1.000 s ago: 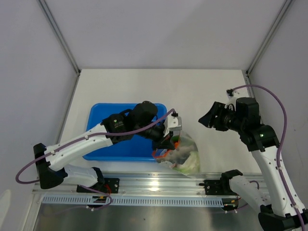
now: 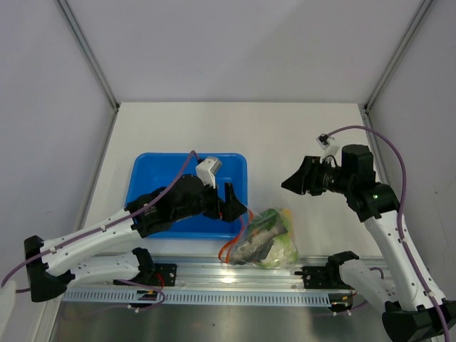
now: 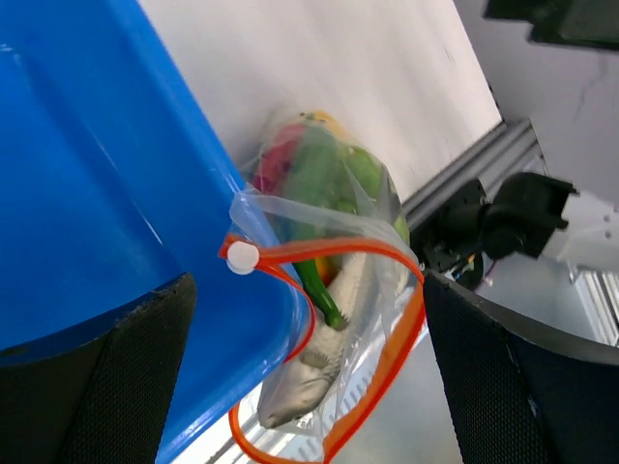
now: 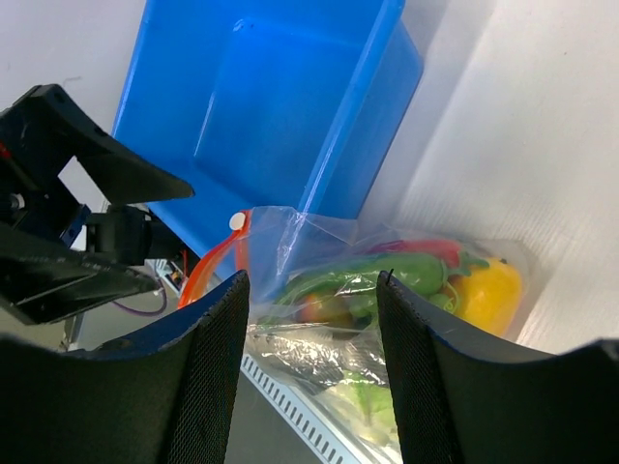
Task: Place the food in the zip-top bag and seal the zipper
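Observation:
The clear zip bag [image 2: 260, 242] lies at the table's front edge beside the blue bin, red-orange strip and white slider [image 3: 243, 257] at its open mouth. Inside are green vegetables [image 3: 309, 184], a yellow pepper [image 4: 488, 295], something red and pale leafy food. My left gripper [image 2: 224, 199] stands open beside the bag's mouth, nothing between its fingers. My right gripper [image 2: 299, 178] is raised to the bag's upper right, fingers apart and empty, facing down toward it.
The blue bin [image 2: 149, 178] sits on the left of the white table and looks empty in the visible part. The table's back and right [image 2: 285, 135] are clear. A metal rail [image 2: 228, 271] runs along the front.
My left gripper has moved away from the bag's mouth, leftward and turned. The bag has settled slightly lower. My right gripper has shifted left over the last second.

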